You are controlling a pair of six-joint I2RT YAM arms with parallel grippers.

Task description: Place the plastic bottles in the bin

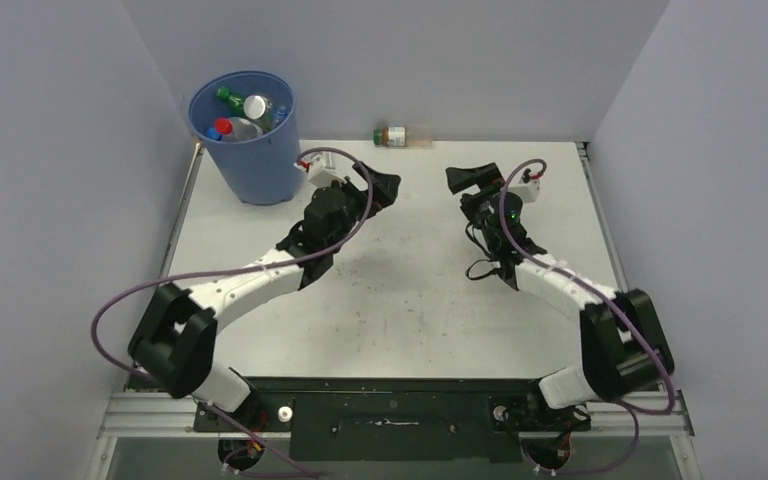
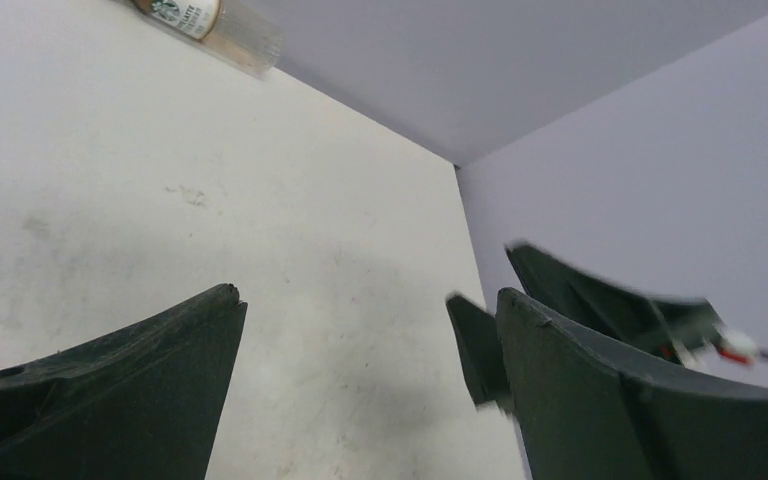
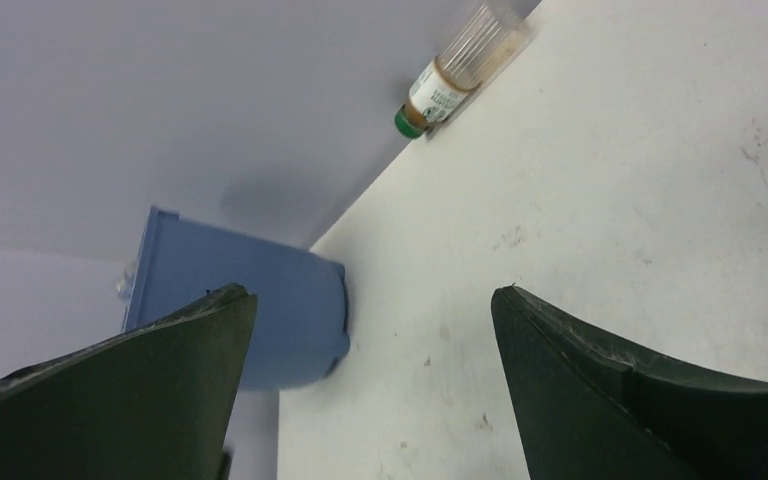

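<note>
A clear plastic bottle (image 1: 400, 137) with green cap and white label lies on its side at the table's back edge, also visible in the left wrist view (image 2: 207, 28) and right wrist view (image 3: 460, 75). The blue bin (image 1: 255, 170) stands back left, holding several bottles. My left gripper (image 1: 375, 185) is open and empty, at the back centre, in front and left of the loose bottle. My right gripper (image 1: 475, 178) is open and empty, to the right and front of that bottle.
The white table (image 1: 390, 310) is clear in the middle and front. Walls rise behind and on both sides; the loose bottle lies against the back one.
</note>
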